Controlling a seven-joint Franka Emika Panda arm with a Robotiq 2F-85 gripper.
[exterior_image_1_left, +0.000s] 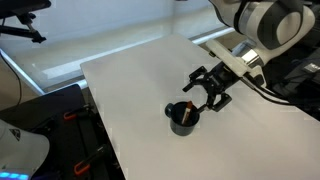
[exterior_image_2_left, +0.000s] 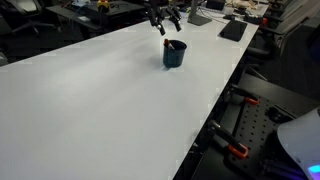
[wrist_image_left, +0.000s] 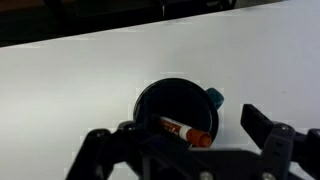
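Note:
A dark mug (exterior_image_1_left: 183, 126) stands upright on the white table, its handle to the left in exterior view 1. In it leans a marker with an orange end (wrist_image_left: 195, 136), which also shows at the rim in exterior view 2. My gripper (exterior_image_1_left: 201, 94) is open just above and behind the mug in exterior view 1, nothing between its fingers. The wrist view looks down into the mug's dark inside (wrist_image_left: 160, 102), with the spread fingers (wrist_image_left: 92, 152) to either side of the marker. The gripper's body hides the near part of the mug there.
Most of the white table (exterior_image_2_left: 90, 100) is bare. A dark keyboard-like object (exterior_image_2_left: 232, 30) lies beyond the mug in exterior view 2. Dark clamps and a robot base (exterior_image_2_left: 295, 140) stand past the table's edge.

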